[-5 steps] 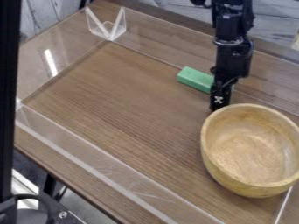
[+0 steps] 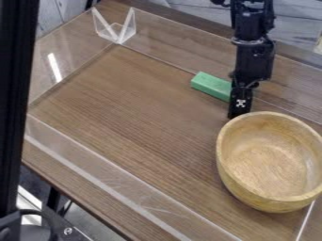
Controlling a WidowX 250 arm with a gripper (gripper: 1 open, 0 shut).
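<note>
The black gripper (image 2: 240, 98) reaches down from the top of the view to a green block (image 2: 212, 85) lying on the wooden table. Its fingertips are at the block's right end, low over the table, just behind a round wooden bowl (image 2: 270, 193). The arm hides part of that end, and whether the fingers are shut on the block cannot be told.
A clear plastic V-shaped piece (image 2: 115, 28) stands at the back left of the table (image 2: 113, 113). The middle and front left of the tabletop are clear. A black structure runs along the left edge of the view.
The arm and gripper have shifted very slightly. The block and bowl look unmoved.
</note>
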